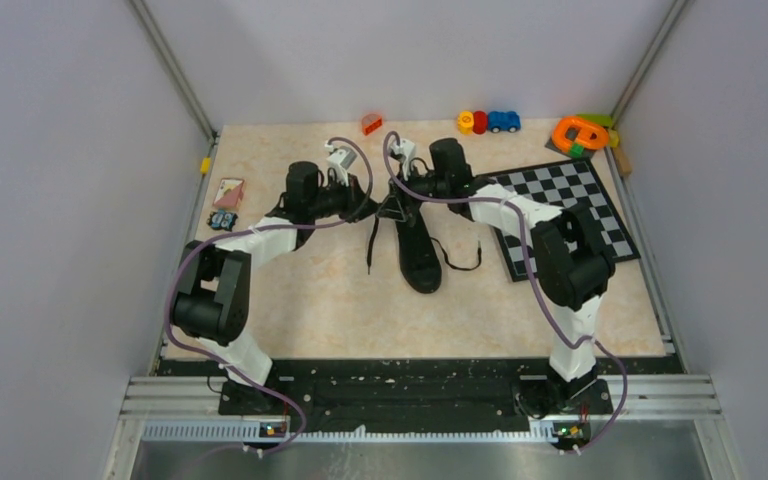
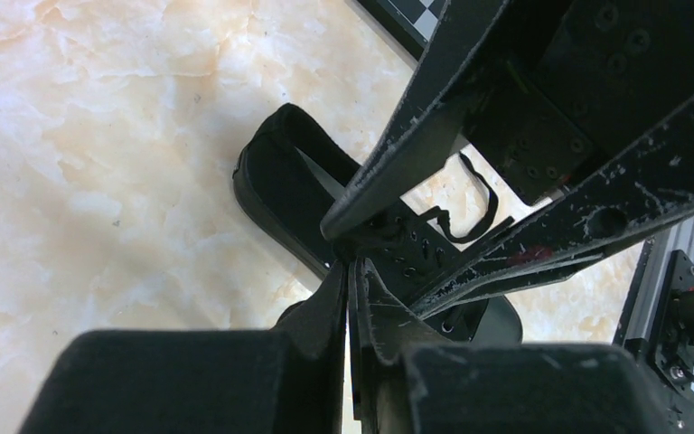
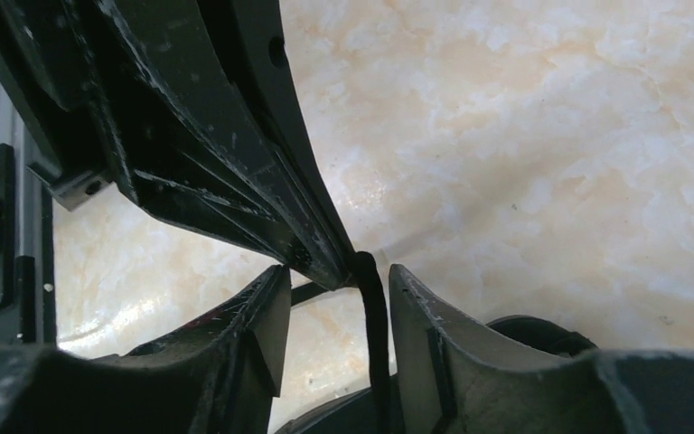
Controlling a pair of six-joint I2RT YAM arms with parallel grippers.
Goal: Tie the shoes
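Observation:
A black shoe [image 1: 419, 258] lies mid-table, its laces out to either side. My left gripper [image 1: 364, 209] is shut on a black lace [image 3: 372, 316] just left of the shoe's upper end; in the right wrist view the lace bends over its fingertips and runs down. My right gripper [image 1: 394, 210] is part open, its fingers [image 3: 262, 325] on either side of that lace, very close to the left gripper's tips. In the left wrist view the shoe [image 2: 280, 190] is partly hidden behind the right gripper.
A checkered board [image 1: 600, 220] lies at the right under the right arm. Small toys stand along the back edge, among them a blue car [image 1: 503, 121], and at the left edge a pink block [image 1: 229, 191]. The near left of the table is clear.

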